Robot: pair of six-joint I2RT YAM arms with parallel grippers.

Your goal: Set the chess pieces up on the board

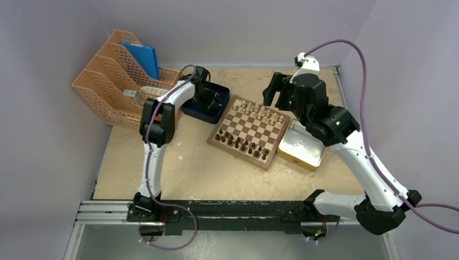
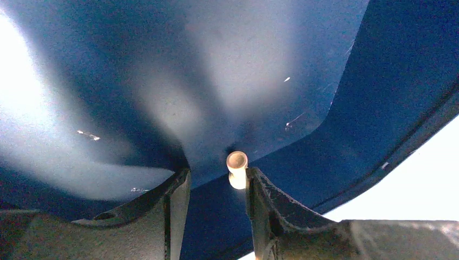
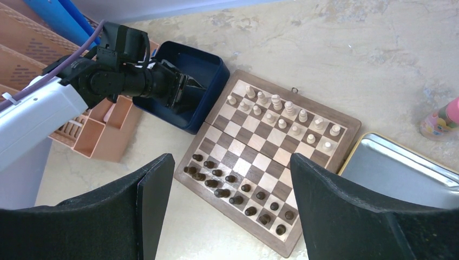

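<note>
A light chess piece (image 2: 237, 165) rests inside the dark blue bin (image 2: 389, 108), just beyond my left gripper, whose open fingers stand either side of and short of it. The chessboard (image 1: 246, 130) (image 3: 254, 146) carries light pieces (image 3: 289, 108) along its far side and dark pieces (image 3: 222, 192) along its near side, standing in rows. My right gripper hangs high over the right of the board, its fingers apart with nothing seen between them.
An orange slotted organiser (image 1: 100, 92) with a blue folder (image 1: 142, 57) stands back left. A metal tin (image 1: 300, 143) sits right of the board, a colourful cup (image 3: 438, 122) behind it. The table's front left is clear.
</note>
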